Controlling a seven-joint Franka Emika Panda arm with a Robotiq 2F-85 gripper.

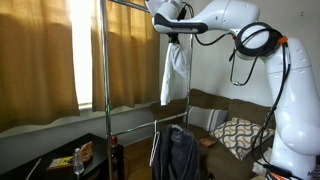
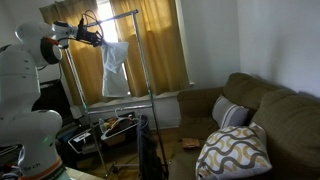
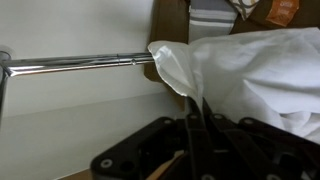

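A white cloth [image 1: 176, 75] hangs full length from my gripper [image 1: 173, 39], high up beside the metal clothes rack [image 1: 107, 90]. In exterior view 2 the cloth [image 2: 115, 70] dangles in front of the curtains, close to the rack's top bar [image 2: 118, 17]. Seen from the wrist, the dark gripper is shut, with a gathered fold of the cloth [image 3: 245, 75] running in between its fingers. The rest of the fabric spreads below to the right. The fingertips themselves are hard to make out.
Dark clothing [image 1: 178, 155] hangs low on the rack, and hangers [image 2: 122, 124] show nearby. A brown sofa [image 1: 235, 115] with patterned cushions [image 2: 232, 152] stands against the wall. A dark table [image 1: 60, 162] holds small items at the left.
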